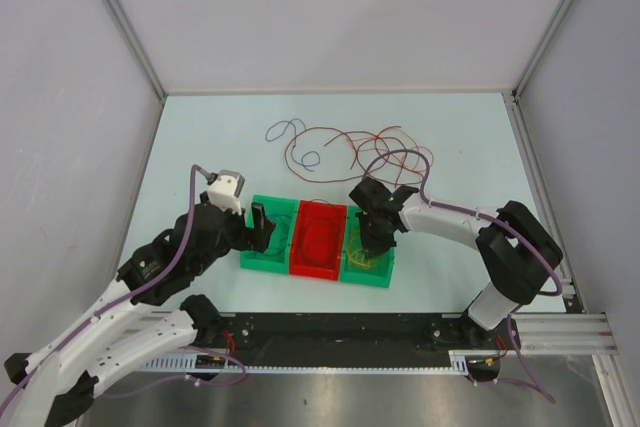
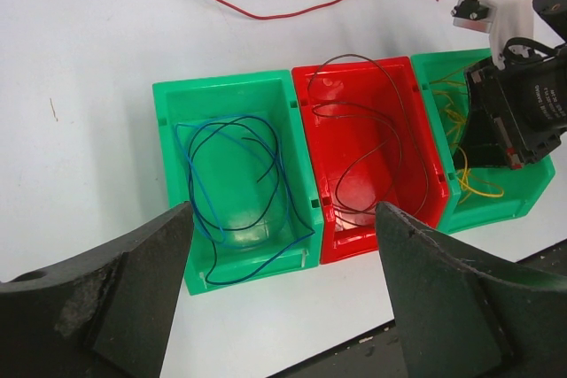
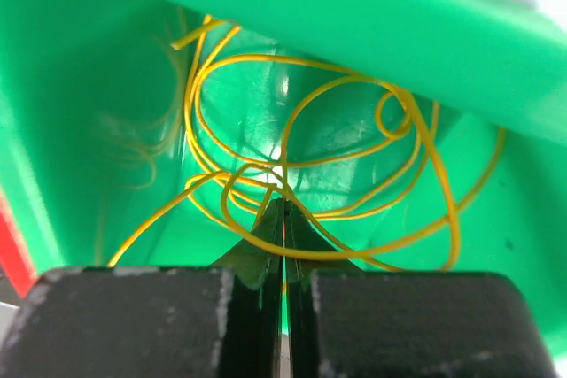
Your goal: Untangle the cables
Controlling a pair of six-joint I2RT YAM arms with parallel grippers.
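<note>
Yellow cables (image 3: 310,164) lie in loops inside the right green bin (image 1: 365,279). My right gripper is down in that bin, shut, its fingertips among the loops; one strand passes in front of the fingers, and I cannot tell whether any is pinched. The left gripper hangs open and empty over the left green bin (image 2: 232,88), which holds blue and black cables (image 2: 275,157). Thin dark reddish cables (image 2: 400,121) rest in the red bin (image 2: 354,68). Red cables (image 1: 345,131) sprawl tangled on the table behind, beside a curled blue cable (image 1: 290,123).
The three bins stand side by side on the white table (image 1: 210,137). Free table shows left of the bins and at the far right. A purple cord (image 1: 424,162) arches over the right arm near the red cables.
</note>
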